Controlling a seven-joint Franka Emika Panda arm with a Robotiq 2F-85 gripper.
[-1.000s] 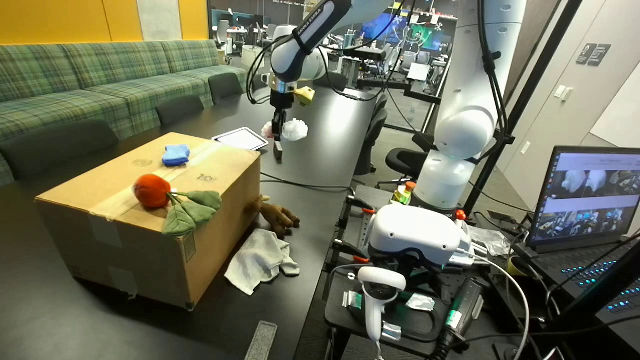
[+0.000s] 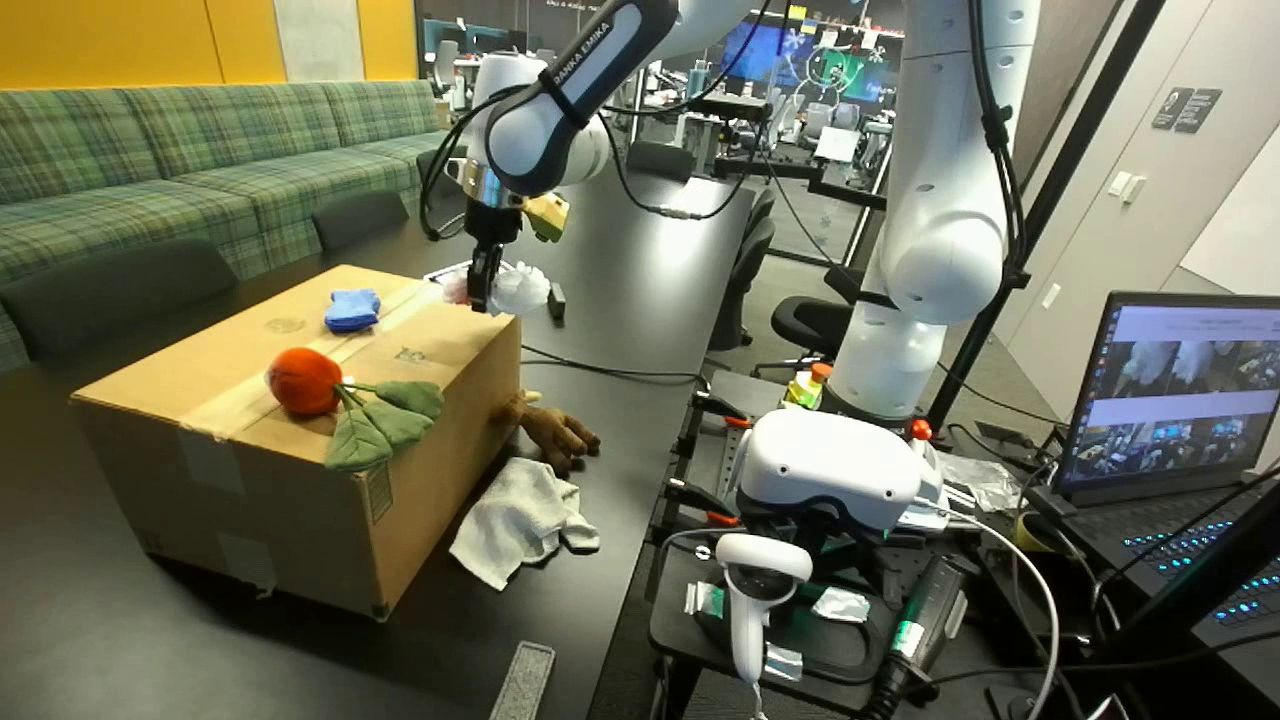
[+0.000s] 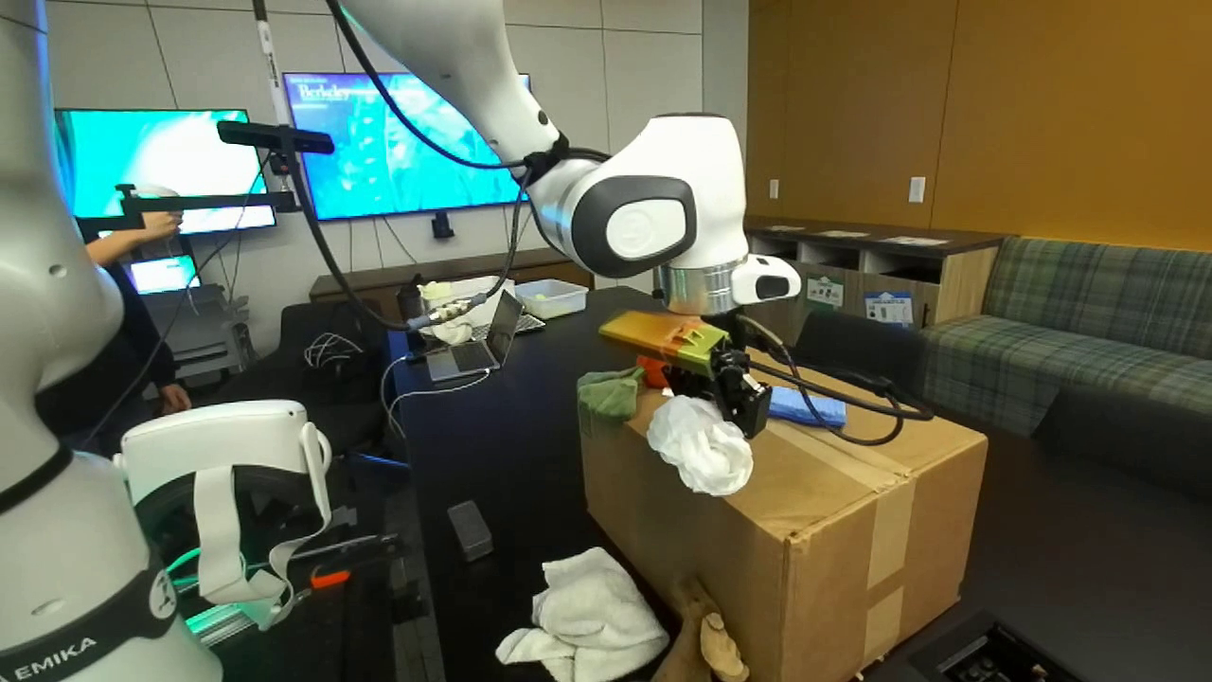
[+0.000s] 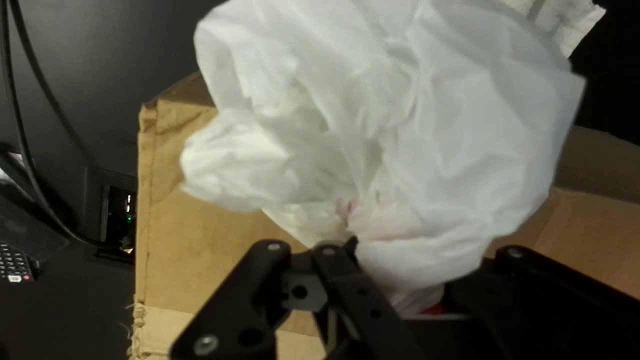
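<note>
A crumpled white plastic bag or tissue (image 4: pixel 384 132) fills much of the wrist view, pinched low down between the black fingers. A pinkish patch shows near its middle. In exterior view 2 my gripper (image 3: pixel 727 398) is shut on this white bundle (image 3: pixel 700 443), which hangs by the near edge of the large cardboard box (image 3: pixel 693 568). From exterior view 1, the gripper (image 2: pixel 482 282) appears at the box's far edge, with white material (image 2: pixel 519 288) sticking out on both sides. The fingertips are partly hidden by the bundle.
On the box top lie a blue cloth item (image 2: pixel 351 310) and a red plush flower (image 2: pixel 305 382) with green leaves. Beside the box are a brown glove-like object (image 2: pixel 554 434), a grey towel (image 2: pixel 523 521) and an eraser (image 2: pixel 524 682). A cable (image 2: pixel 612 370) crosses the table.
My arm has come from over the table beyond the box toward the box's far edge, bringing the white bundle along. It now blocks the white tray-like object. Items on the box stay put.
</note>
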